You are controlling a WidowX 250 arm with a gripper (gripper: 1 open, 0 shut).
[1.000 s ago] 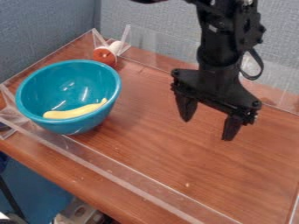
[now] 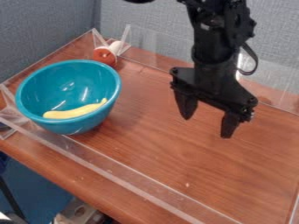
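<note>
My black gripper [image 2: 208, 117] hangs open over the right half of the wooden tabletop, its fingers pointing down with nothing between them. To its left sits a turquoise bowl [image 2: 98, 80] with a yellow banana-like object [image 2: 73, 111] lying inside it.
A white and red toy [image 2: 105, 54] stands at the back left, beside clear plastic edging. Clear plastic rims also run along the tabletop's left and back sides. The front and right of the wooden surface [image 2: 205, 184] are bare.
The arm and gripper have shifted slightly. The bowl, the yellow object and the toy look unmoved.
</note>
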